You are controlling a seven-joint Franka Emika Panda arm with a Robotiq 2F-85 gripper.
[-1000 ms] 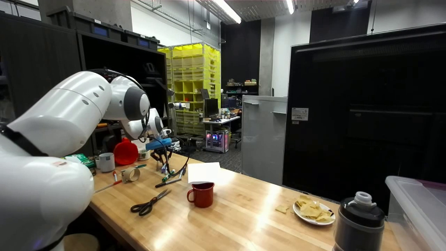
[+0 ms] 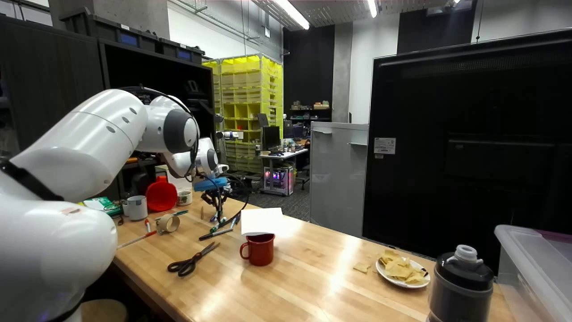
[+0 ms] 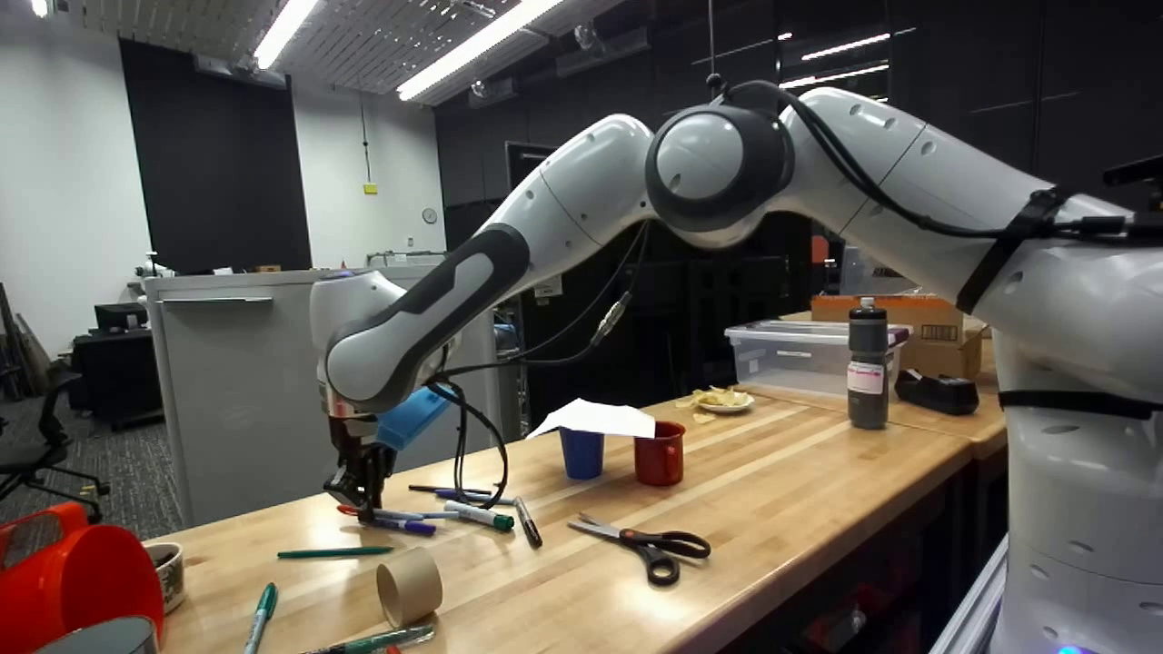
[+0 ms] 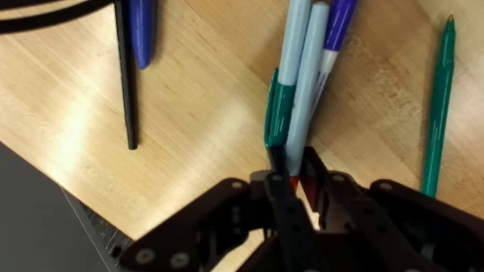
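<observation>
Seen from the wrist, my gripper is down at the table, shut on a pale grey pen [image 4: 304, 104] whose red end [image 4: 293, 182] shows between the fingers. Tight along its left lies another grey pen with a green cap [image 4: 282, 111], its capped end by the left finger. A purple-capped marker [image 4: 340, 22] lies against the right side of the held pen. Exterior view 2 has the gripper [image 3: 366, 514] low over the table's far edge, among the pens. In exterior view 1 the gripper [image 2: 217, 206] is small and partly behind cables.
A loose green pen [image 4: 438, 108] lies to the right in the wrist view. Scissors [image 3: 643, 541], a tape roll [image 3: 410, 587], a red mug [image 3: 660, 456] and a blue cup [image 3: 582, 453] with white paper [image 3: 597, 418] over it stand around. Cables hang near the gripper.
In exterior view 1, my arm and gripper have shifted a little to the right. The mug, scissors and plate of chips have stayed put.
</observation>
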